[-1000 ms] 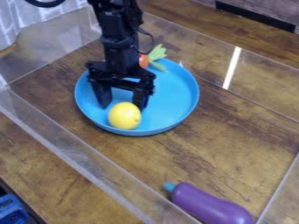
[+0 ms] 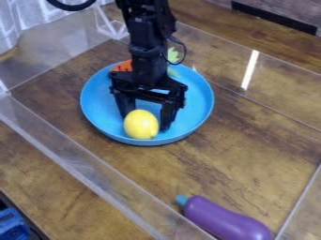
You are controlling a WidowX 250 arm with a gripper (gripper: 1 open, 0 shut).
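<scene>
The black gripper (image 2: 146,103) reaches down into a round blue bowl (image 2: 100,100), its fingers around the upper part of a yellow object (image 2: 142,125) near the bowl's front. Whether the fingers touch or grip it is hard to tell. An orange object (image 2: 120,67), mostly hidden behind the arm, and a pale green piece (image 2: 175,53) show at the bowl's back.
A purple eggplant (image 2: 223,217) lies at the front right of the wooden surface (image 2: 238,131). A blue object (image 2: 10,225) is at the bottom left corner. Clear edges border the area. The right side is mostly open.
The gripper has shifted slightly to the right within the bowl since a second ago. The yellow object has moved a little as well, and the orange object now shows on the left of the arm.
</scene>
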